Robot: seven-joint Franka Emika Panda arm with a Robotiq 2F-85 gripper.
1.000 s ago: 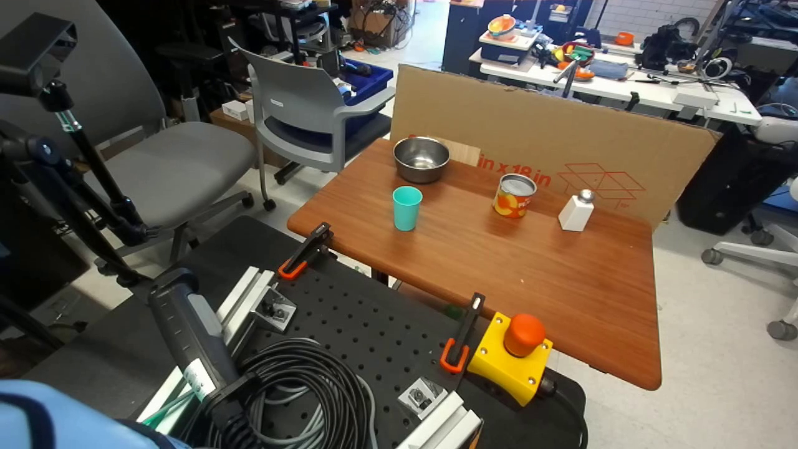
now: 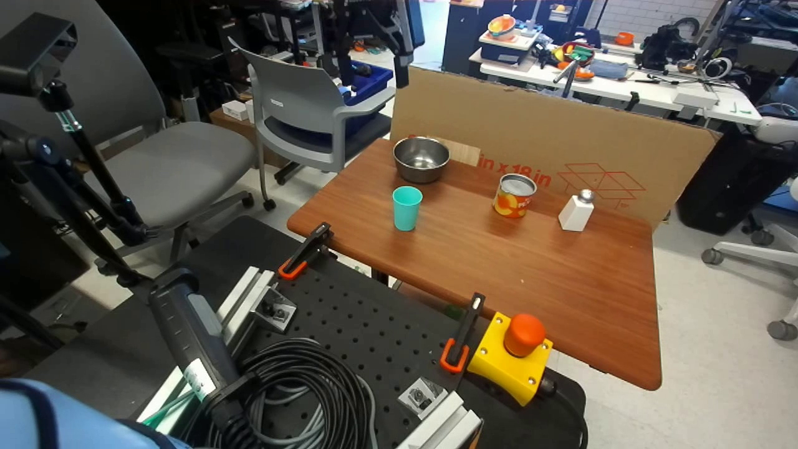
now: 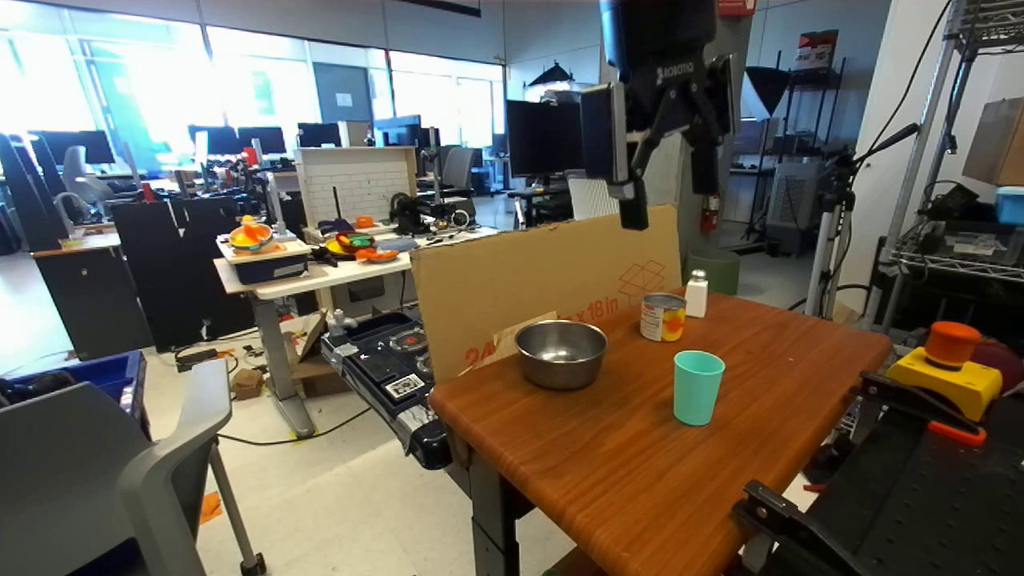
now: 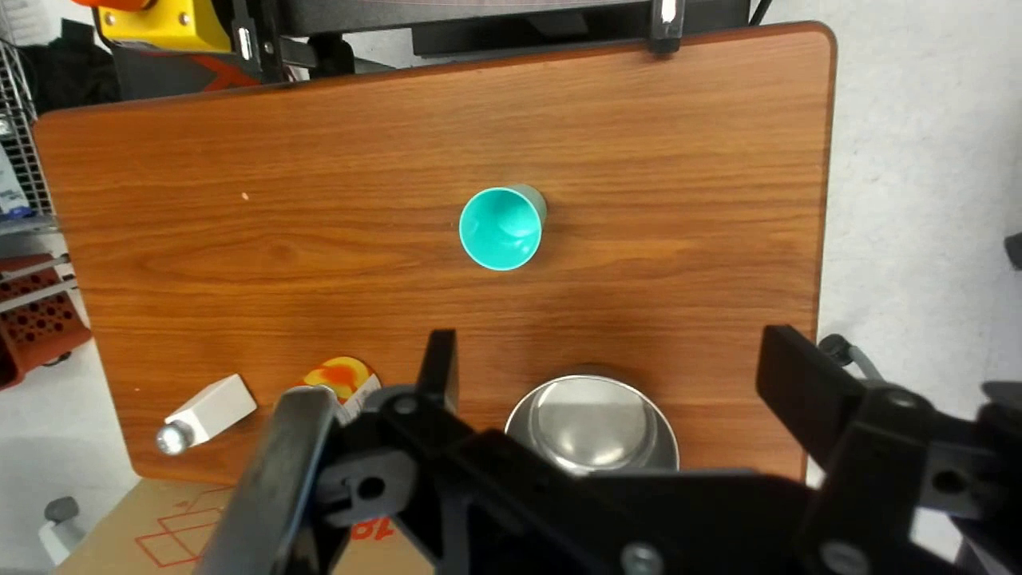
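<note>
High above the table, my gripper (image 3: pixel 660 213) stands open with nothing between its fingers. A teal cup (image 2: pixel 406 209) is upright near the table's front side, its inside looking empty in the wrist view. Behind it sits a steel bowl (image 2: pixel 420 161), which also looks empty; in the wrist view the bowl (image 4: pixel 594 422) is partly covered by my gripper. A can with a fruit label (image 2: pixel 514 196) stands farther right, partly hidden by a finger in the wrist view. Rightmost is a white shaker with a metal top (image 2: pixel 576 211).
A cardboard panel (image 2: pixel 538 135) stands along the back edge of the wooden table (image 4: pixel 651 144). Clamps and a yellow box with a red button (image 2: pixel 514 355) sit at the front. The table's right half, in exterior view 1, is mostly bare.
My gripper has come into exterior view 1 at the top, above the back left, where it was out of sight before. The objects on the table have not moved.
</note>
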